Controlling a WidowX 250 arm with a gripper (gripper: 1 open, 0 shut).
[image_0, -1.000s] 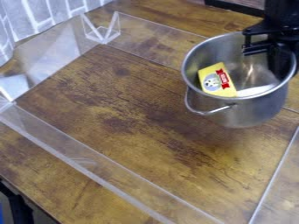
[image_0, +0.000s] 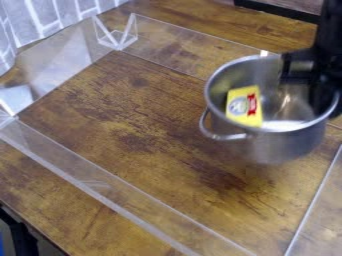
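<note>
A steel pot (image_0: 267, 140) with a side handle fills the right middle of the camera view. Inside it a small yellow box (image_0: 243, 105) with a red patch leans toward the left wall. The dark gripper (image_0: 302, 72) is at the pot's back right rim, overlapping it; its fingertips are blurred, so I cannot tell whether they hold the rim.
Clear plastic walls (image_0: 107, 200) border the wooden tabletop (image_0: 114, 120). A patterned white cloth (image_0: 34, 20) lies at the top left. The left and middle of the wood are bare.
The pot has shifted down and a little to the left, with the box inside. The gripper has moved down along with it.
</note>
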